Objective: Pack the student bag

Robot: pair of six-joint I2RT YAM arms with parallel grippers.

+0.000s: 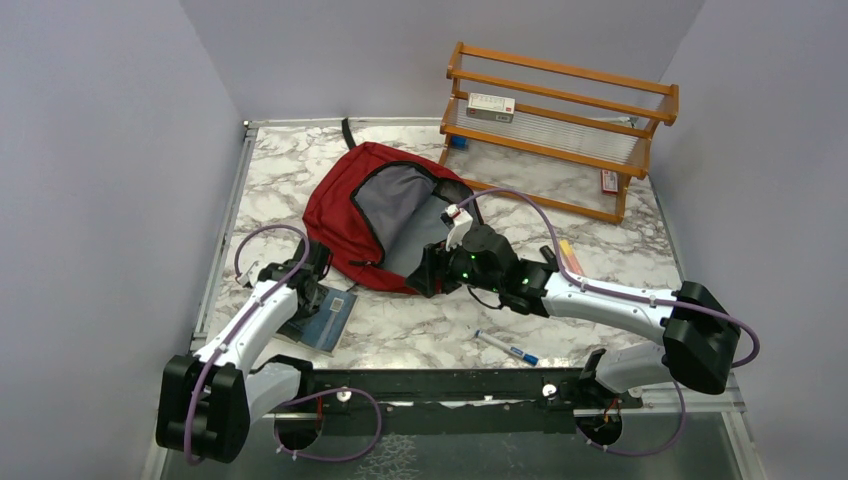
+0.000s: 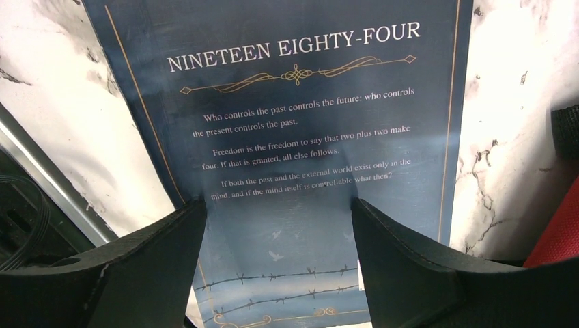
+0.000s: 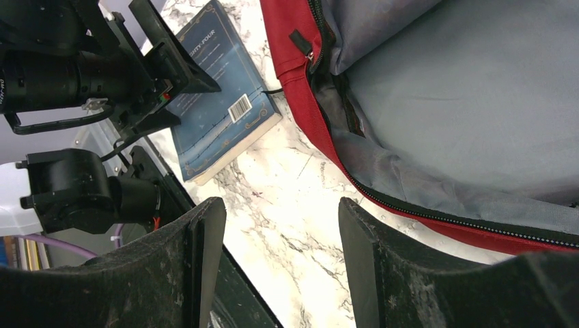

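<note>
A dark blue book [image 1: 325,325], titled Nineteen Eighty-Four in the left wrist view [image 2: 293,137], lies flat at the front left. My left gripper is low over it, part open, fingertips at or close to the cover; contact is unclear. The red backpack [image 1: 330,205] lies unzipped to the right of the book, its grey lining showing, also in the right wrist view [image 3: 300,102]. My right gripper stands open above the table by the bag's front edge, nothing between its fingers.
A wooden rack [image 1: 555,148] with a box [image 1: 490,106] stands at the back right. A marker [image 1: 505,347] lies at the front; pink and dark items [image 1: 566,252] lie behind the right arm. Bare marble is clear at front centre.
</note>
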